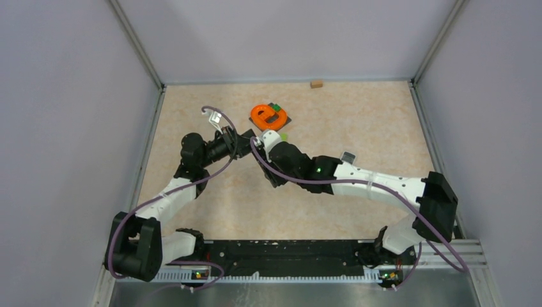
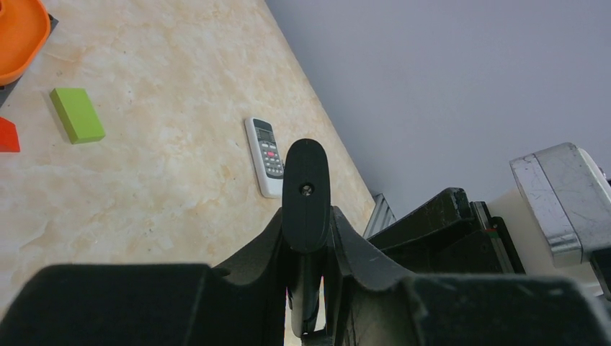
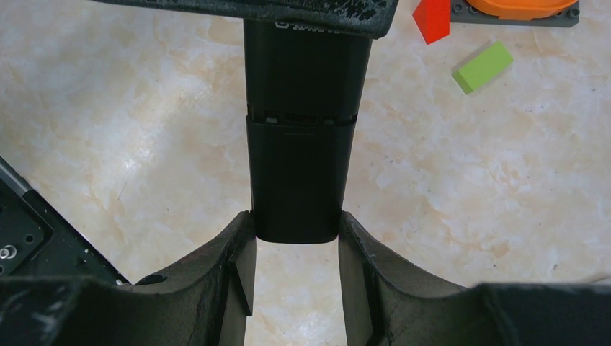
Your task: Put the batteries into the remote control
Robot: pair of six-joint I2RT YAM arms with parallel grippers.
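My left gripper is shut on a dark upright object (image 2: 306,187), seen end-on in the left wrist view. In the right wrist view a black two-part piece (image 3: 302,173), possibly a remote, hangs between the arms, with the fingertips of my right gripper at either side of its lower end; whether they grip it is unclear. The top view shows both grippers meeting mid-table, largely hidden by the arms. A white remote (image 2: 263,158) lies on the table. I see no batteries.
An orange ring-shaped piece (image 1: 259,115) on a grey plate, a red block (image 3: 432,18) and a green block (image 2: 77,115) lie behind the grippers. A brown block (image 1: 316,84) is at the back. The right side is mostly clear.
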